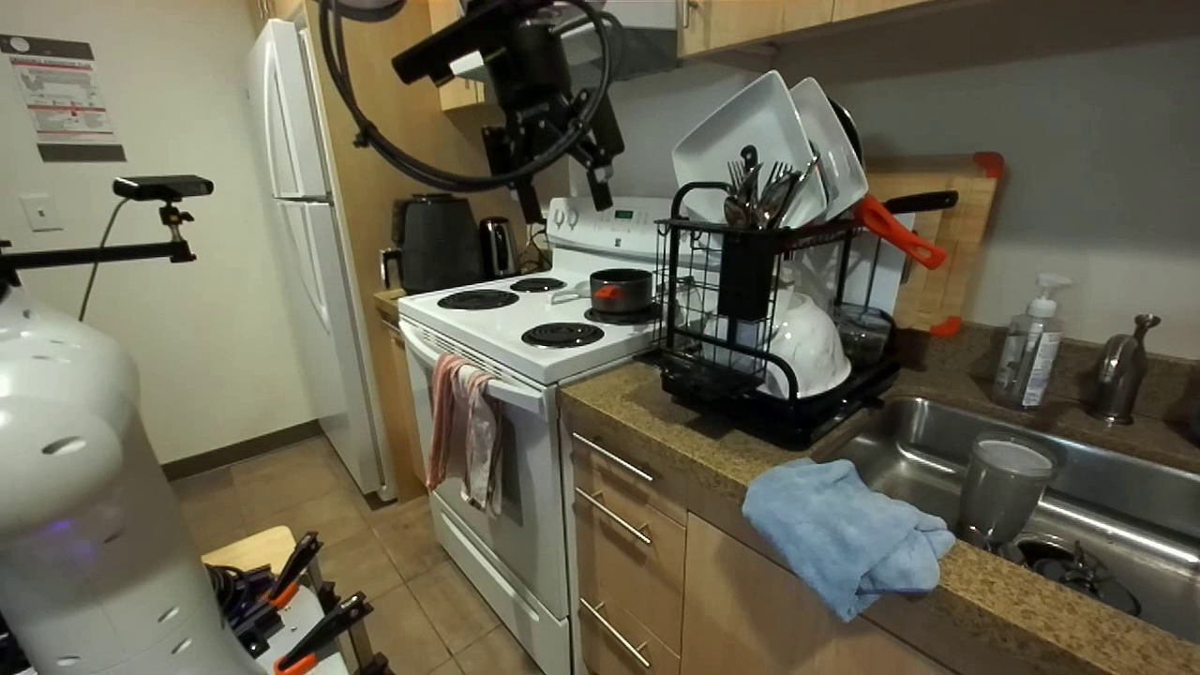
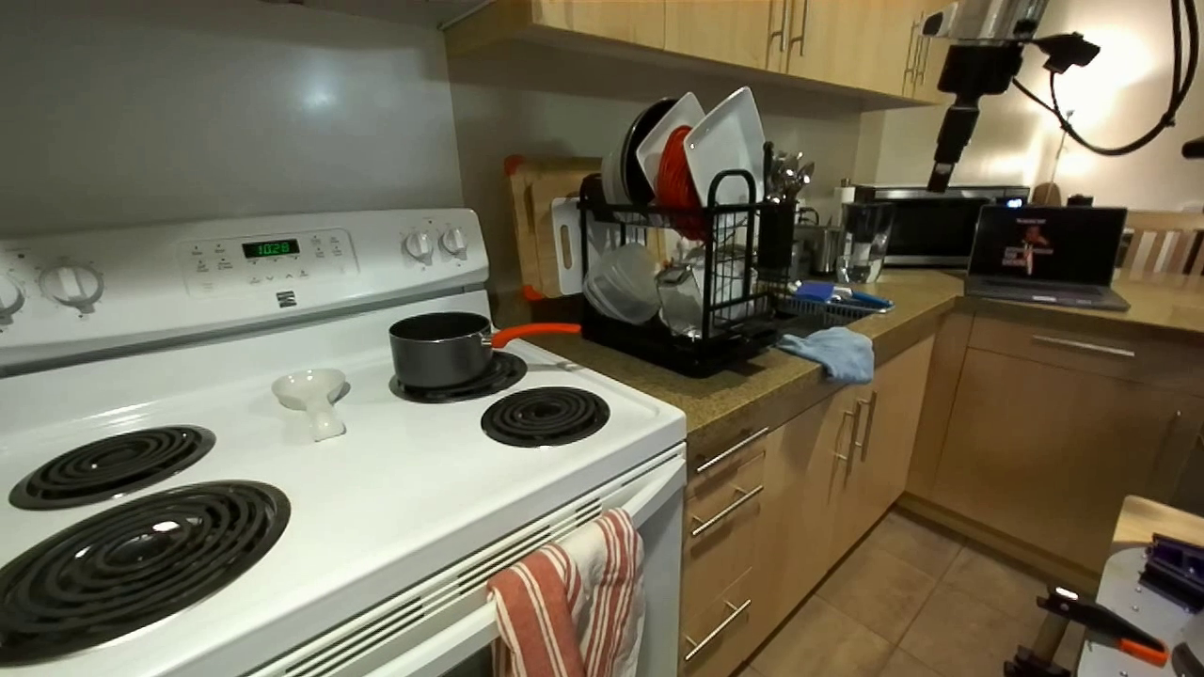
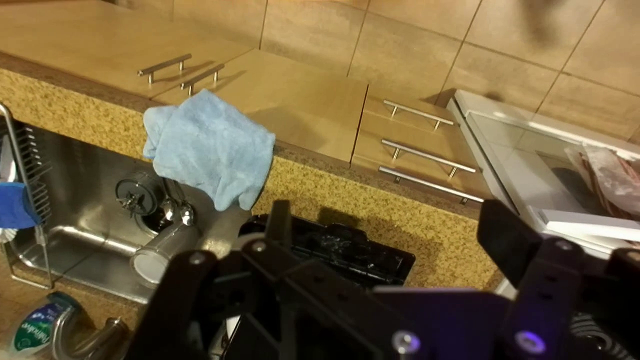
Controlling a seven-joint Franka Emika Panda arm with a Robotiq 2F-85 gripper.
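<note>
My gripper (image 1: 567, 209) hangs high in front of the stove and dish rack, clear of everything. In the wrist view its two fingers (image 3: 279, 223) stand wide apart, with the counter and the dish rack's black base far below showing between them. A crumpled blue cloth (image 1: 846, 533) drapes over the counter's front edge beside the sink (image 1: 911, 422). On the back burner nearest the rack sits a dark pot (image 2: 437, 351) with a red-orange handle. The black dish rack (image 1: 776, 422) holds white square plates (image 1: 742, 141), cutlery and bowls.
A clear cup (image 1: 1001, 489) and some spoons (image 3: 180, 211) are in the sink. A white spoon rest (image 2: 310, 391) lies on the stovetop (image 2: 372, 485). A striped towel (image 2: 576, 598) hangs from the oven handle. The counter strip before the rack (image 3: 336, 198) is bare.
</note>
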